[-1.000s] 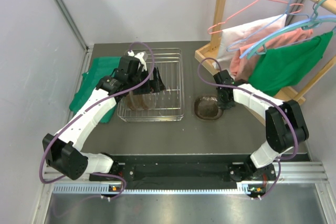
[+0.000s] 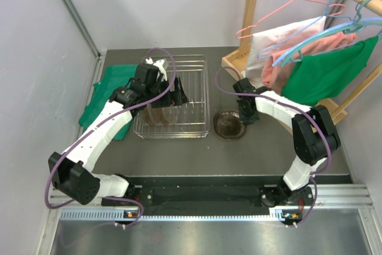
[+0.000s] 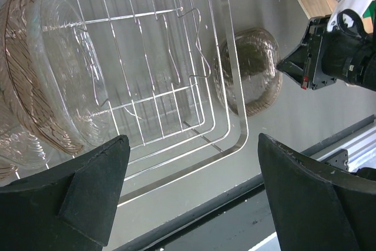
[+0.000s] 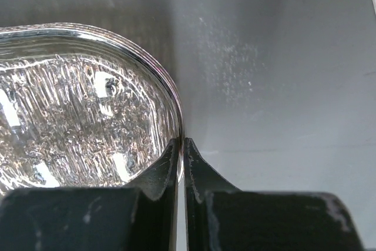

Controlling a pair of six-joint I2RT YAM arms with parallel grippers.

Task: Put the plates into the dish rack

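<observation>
A clear brown-tinted plate [image 2: 229, 125] is just right of the wire dish rack [image 2: 207, 111]. My right gripper is shut and empty, its fingertips against the plate's rim; in the right wrist view the plate [image 4: 76, 110] reaches left from them. Whether it touches the counter is hard to tell. Above the rack, my left gripper hangs open, its fingers [image 3: 70, 198] wide apart and empty. Several plates stand on edge in the rack's left part, among them a clear plate [image 3: 67, 69] and a brown one [image 3: 26, 74].
The rack's right side has bare wires. A green cloth [image 2: 104, 97] lies left of it. Behind the right arm stands a wooden rail [image 2: 248, 13] with hangers and clothes, including a green garment [image 2: 328, 73]. The counter's front is clear.
The right gripper and the plate have moved together a little leftward, toward the rack. Over the last second, the left arm has stayed still.
</observation>
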